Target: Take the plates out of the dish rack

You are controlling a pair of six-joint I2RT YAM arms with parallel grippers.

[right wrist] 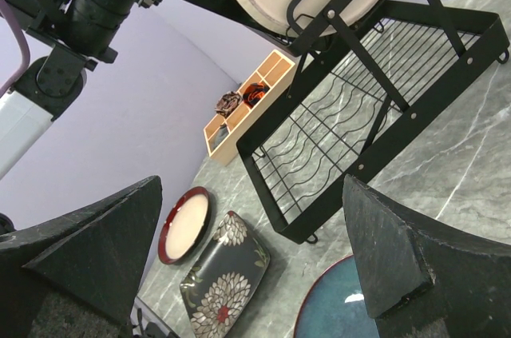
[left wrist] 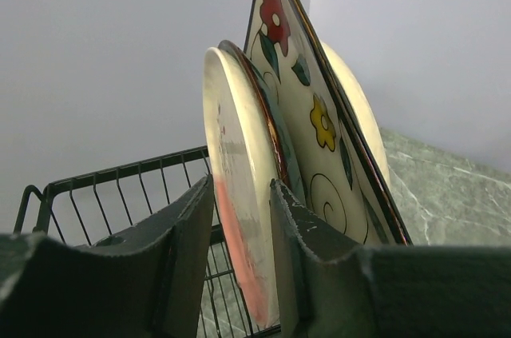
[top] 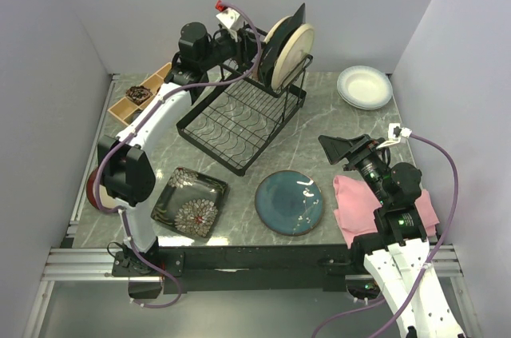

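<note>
The black dish rack (top: 239, 154) holds several upright plates on its upper tier. In the left wrist view, my left gripper has its fingertips on either side of the front cream plate (left wrist: 235, 138); whether they grip it is unclear. Behind it stand a dark-rimmed plate (left wrist: 279, 138) and a flowered square plate (left wrist: 315, 114). My right gripper (top: 335, 146) stands open and empty at the right, away from the rack. On the counter lie stacked white plates (top: 363, 86), a blue plate (top: 289, 202) and a dark flowered square plate (top: 190, 202).
A wooden divided box (top: 128, 110) is at the back left and a red-rimmed dish (right wrist: 185, 226) at the left. A pink cloth (top: 355, 210) lies under the right arm. Bare counter (top: 311, 130) is right of the rack; grey walls surround the workspace.
</note>
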